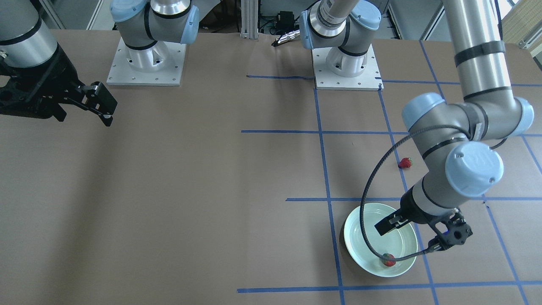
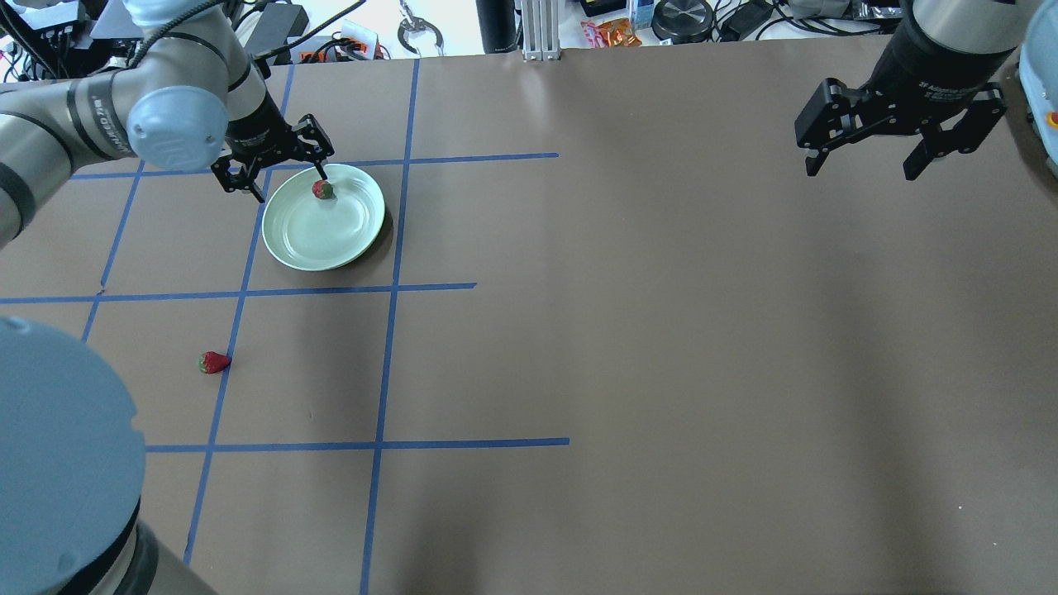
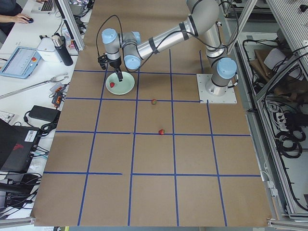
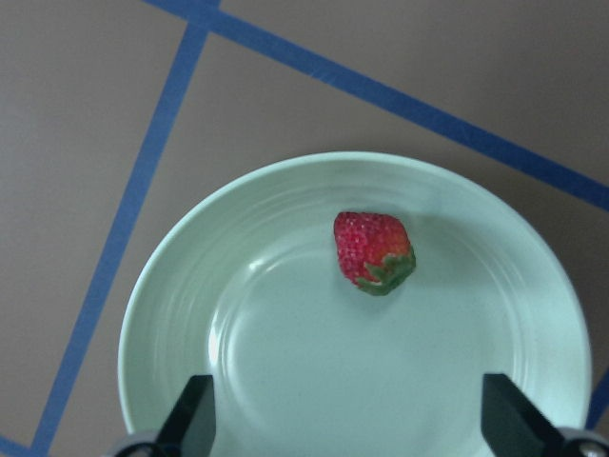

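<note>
A pale green plate (image 2: 323, 238) holds a strawberry (image 4: 366, 243) near its far side in the left wrist view. My gripper (image 2: 289, 182) hangs over the plate, open, its two fingers at the bottom edge of the left wrist view with nothing between them. A second strawberry (image 2: 214, 362) lies on the taped table, apart from the plate; it also shows in the front view (image 1: 405, 162). The left view shows another small red piece (image 3: 154, 102) on the table.
The table (image 1: 203, 193) is largely bare, with blue tape grid lines. Other arms stand along its edges, one with a black gripper (image 2: 898, 124) at the top right of the top view. Cables and devices lie beyond the edge.
</note>
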